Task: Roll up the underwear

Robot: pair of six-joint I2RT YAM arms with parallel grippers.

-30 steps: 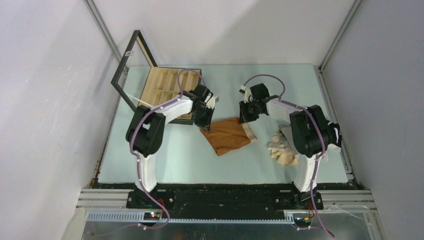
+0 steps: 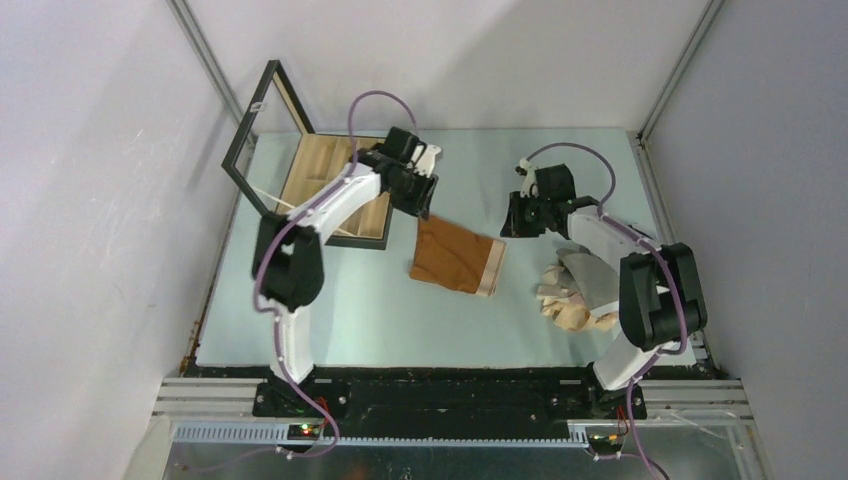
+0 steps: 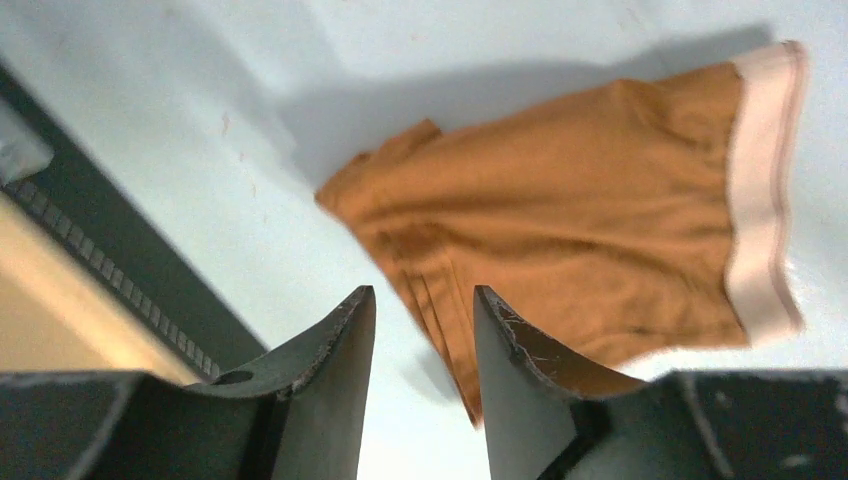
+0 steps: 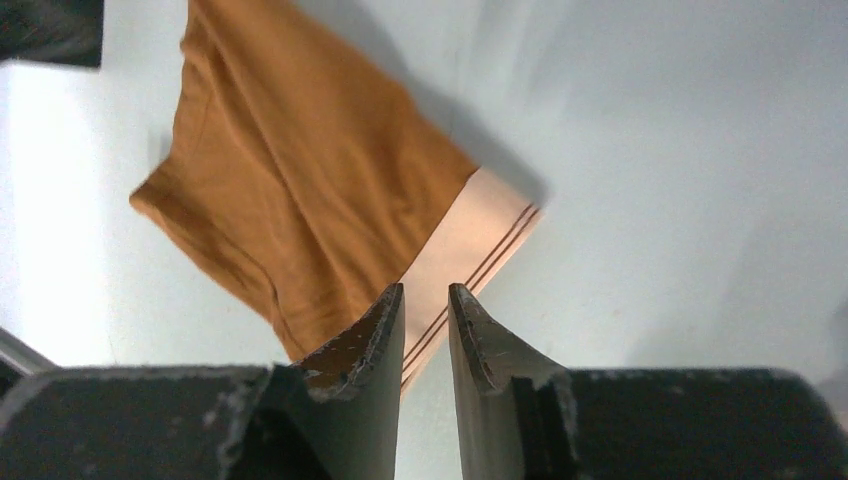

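Observation:
The brown underwear lies spread on the pale table, its light waistband toward the right. It has folds and uneven corners. In the top view my left gripper is just above its upper left corner, and in the left wrist view the cloth shows beyond the fingers, which stand part open. My right gripper is up and right of the waistband, apart from it; in the right wrist view its fingers stand slightly apart above the cloth, with nothing seen held.
An open wooden compartment box with a raised lid is at the back left, close by the left gripper. A pile of grey and beige cloths lies at the right. The front middle of the table is clear.
Both grippers have moved off the cloth, the right one to the right, the left one toward the back. The cloth has turned since about a second ago, its left side now farther back.

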